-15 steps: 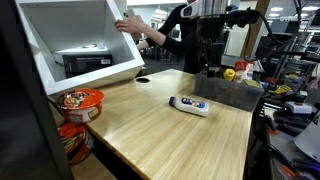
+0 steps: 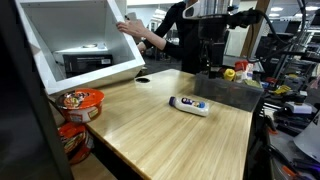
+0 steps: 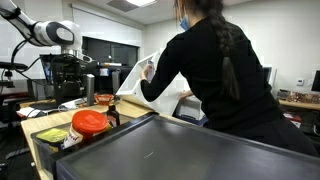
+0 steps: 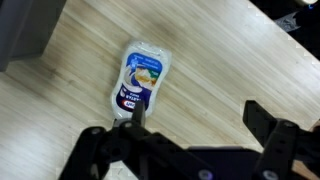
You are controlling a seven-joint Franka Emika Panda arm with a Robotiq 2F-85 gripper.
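A white bottle with a blue label (image 4: 139, 81) lies on its side on the wooden table, and it also shows as the white bottle (image 2: 189, 105) in the first exterior view. My gripper is open, its dark fingers wide apart along the lower edge of the wrist view. Bare tabletop shows between them, and the bottle lies ahead of the left finger. From outside, the gripper (image 2: 211, 67) hangs above the table, beyond the bottle and clear of it.
A grey bin (image 2: 228, 92) holding yellow and other items stands at the table's far right. Red-lidded tubs (image 2: 80, 103) are stacked at the left. Behind the table, a person in black (image 3: 215, 75) holds a large white box (image 2: 98, 62). The near tabletop (image 2: 170, 140) is clear.
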